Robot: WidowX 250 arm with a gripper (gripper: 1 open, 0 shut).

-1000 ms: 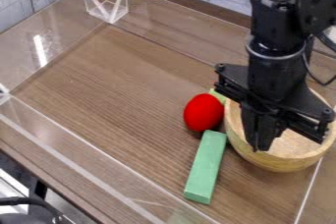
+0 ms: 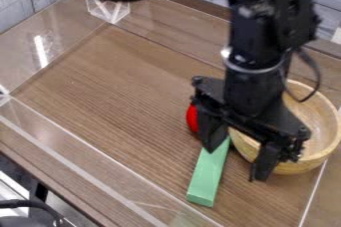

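My black gripper (image 2: 245, 141) hangs over a light wooden bowl (image 2: 316, 136) on the right, open, with its fingers at the bowl's near left part. A red round object (image 2: 194, 117) is mostly hidden behind the gripper. A green bar (image 2: 206, 176) lies on the wooden table just left of and in front of the bowl.
The wooden table (image 2: 94, 102) is clear across the left and middle. A clear plastic object (image 2: 110, 2) stands at the back left. A dark cable runs at the bottom left.
The gripper has moved left and toward the front, now covering most of the red object and part of the green bar's upper end.
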